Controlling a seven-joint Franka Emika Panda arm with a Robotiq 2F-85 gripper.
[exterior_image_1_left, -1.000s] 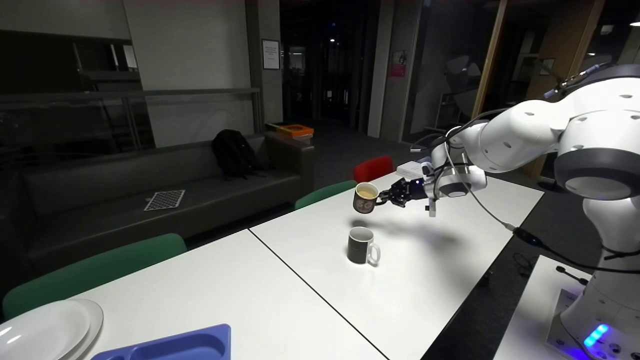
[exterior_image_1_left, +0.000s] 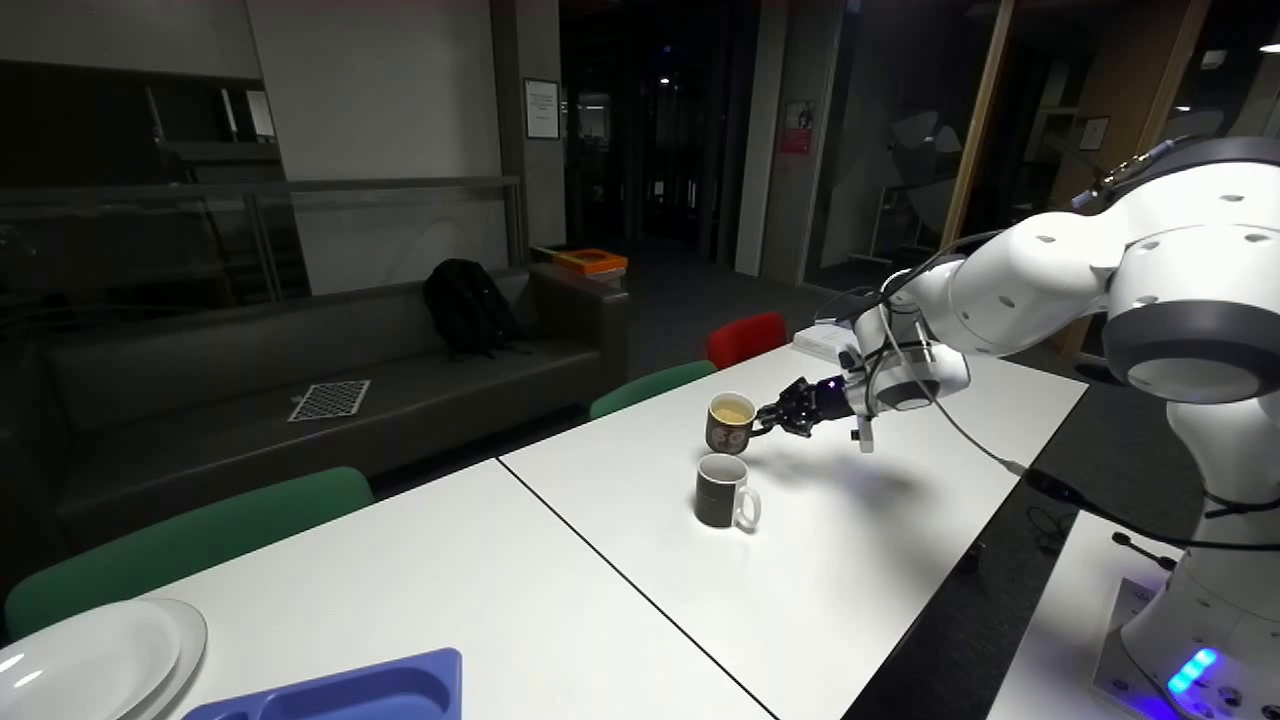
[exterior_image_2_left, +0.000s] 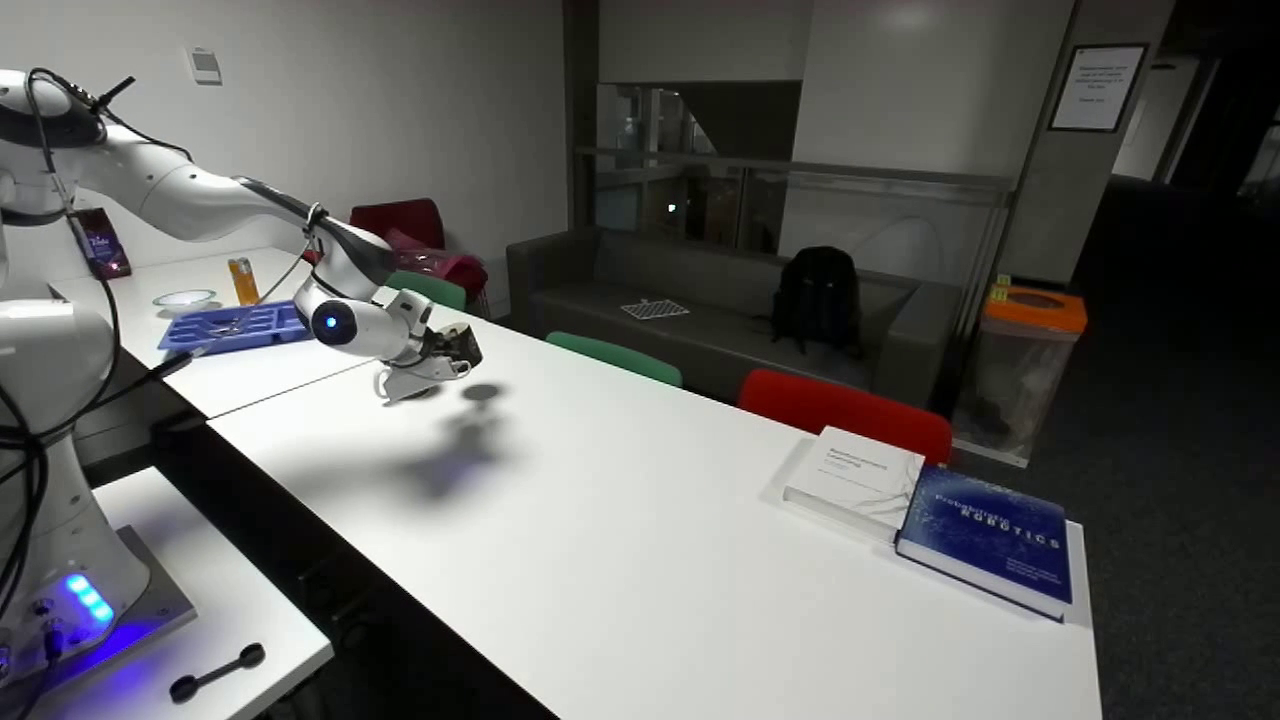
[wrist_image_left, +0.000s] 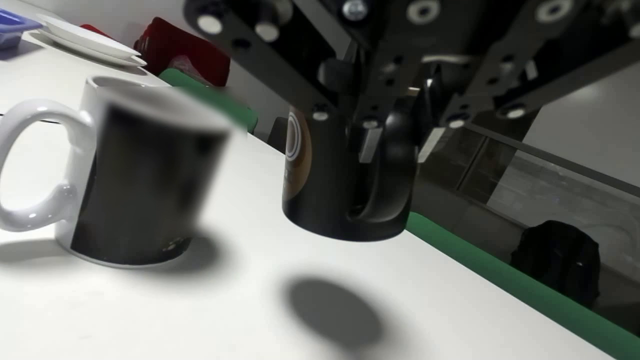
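Observation:
A dark mug (exterior_image_1_left: 729, 430) with a pale inside hangs in the air over the white table, slightly tilted. My gripper is shut on its handle (wrist_image_left: 393, 174); in the wrist view the fingers come down at the handle from above. The mug's round shadow (wrist_image_left: 336, 312) falls on the table apart from its base. A second mug, white with a dark panel (wrist_image_left: 144, 186), stands upright on the table with its white handle (wrist_image_left: 36, 162) to the left in that view. In exterior view 2 my arm largely hides both mugs.
Two white plates (exterior_image_1_left: 84, 666) and a blue tray (exterior_image_1_left: 360, 690) are at the table's near left in exterior view 1. A white book (exterior_image_2_left: 854, 474) and a blue book (exterior_image_2_left: 990, 528) lie at the other end. Between them and my arm the table is clear.
The held mug has come down a little towards the table, and the arm has lowered with it. The white mug has stayed in place.

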